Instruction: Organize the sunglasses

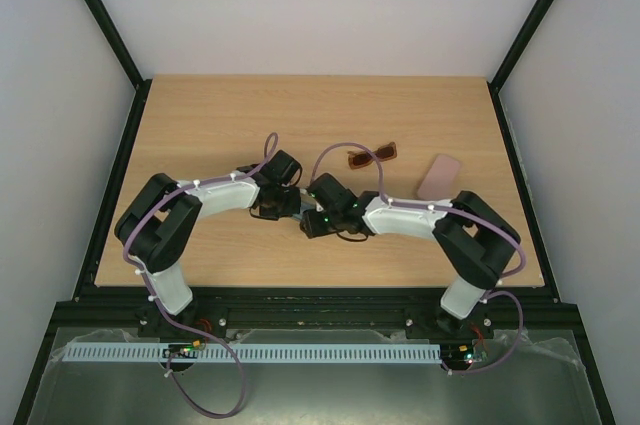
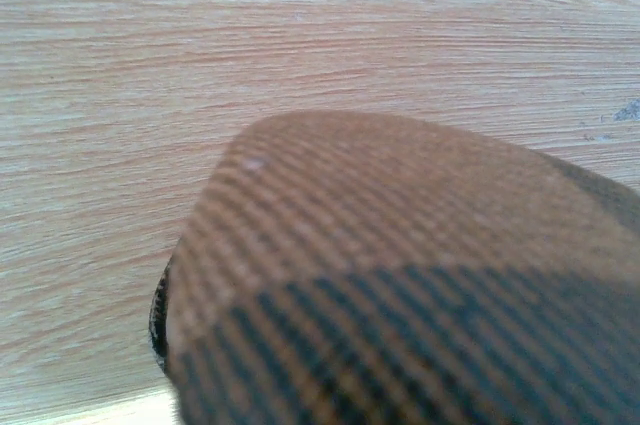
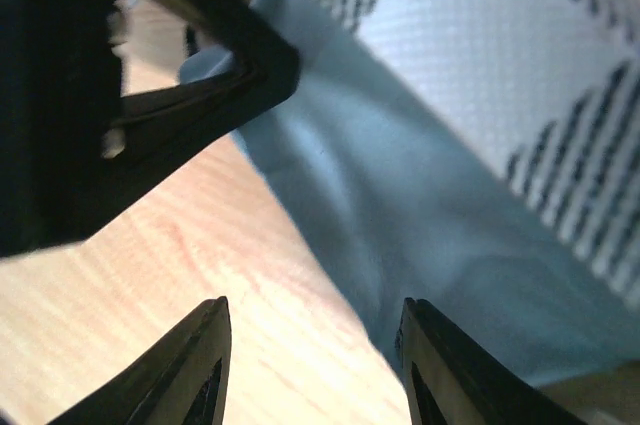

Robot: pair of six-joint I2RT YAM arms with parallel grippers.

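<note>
Brown sunglasses lie at the back right of the table. A blue-grey cloth with a white, striped part lies between the grippers at the table's middle, mostly hidden from above. My left gripper is shut at the cloth; the black fingers at upper left in the right wrist view are against it. A brown checked surface, blurred, fills much of the left wrist view. My right gripper is open over the cloth's near edge, one fingertip on either side.
A pink case lies on the right of the wooden table. The back and front left of the table are clear. Both arms meet at the middle, very close together.
</note>
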